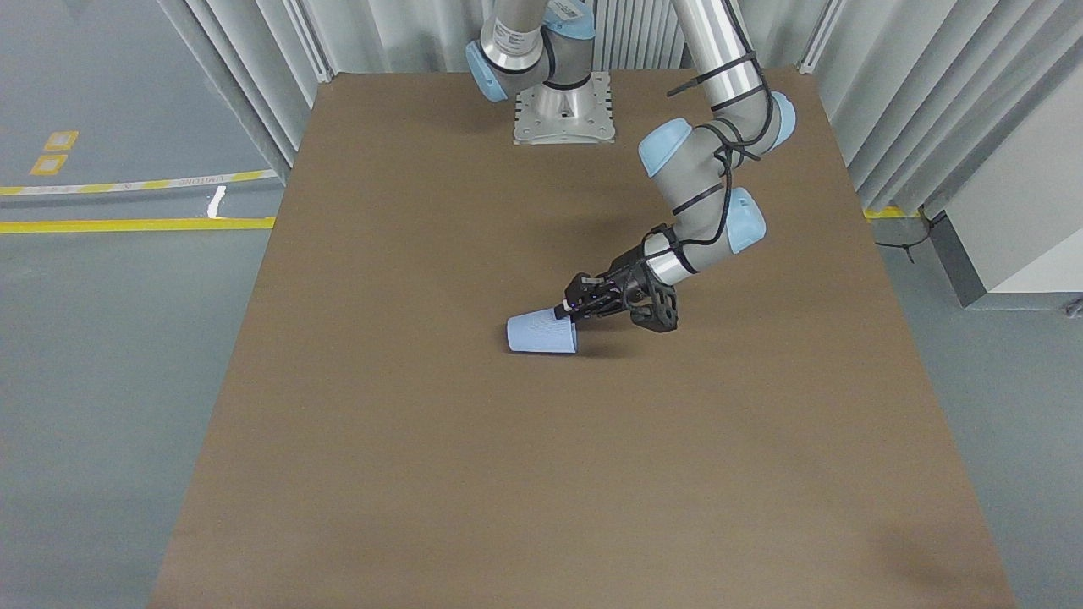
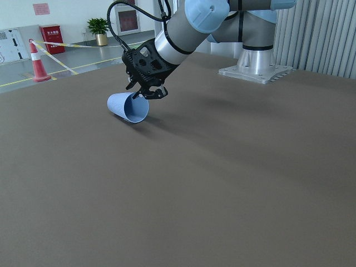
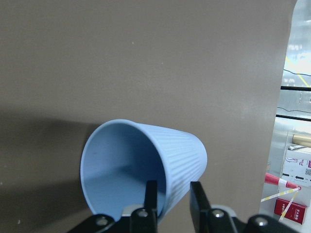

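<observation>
A light blue ribbed cup (image 1: 536,331) lies on its side on the brown table (image 1: 437,457), its mouth toward my gripper (image 1: 568,309). In the wrist view the cup (image 3: 184,150) shows its hollow inside, and the two dark fingers of my gripper stand apart at the near rim, one over the opening and the other outside the wall, with the rim between them. Whether they touch it I cannot tell. In the left view the cup (image 2: 119,104) sits just beneath the gripper (image 2: 138,89).
The robot's base (image 1: 561,122) stands at the table's back edge. The rest of the tabletop is bare. Beyond the edge lie floor, a traffic cone (image 2: 39,67) and a red box (image 2: 51,39).
</observation>
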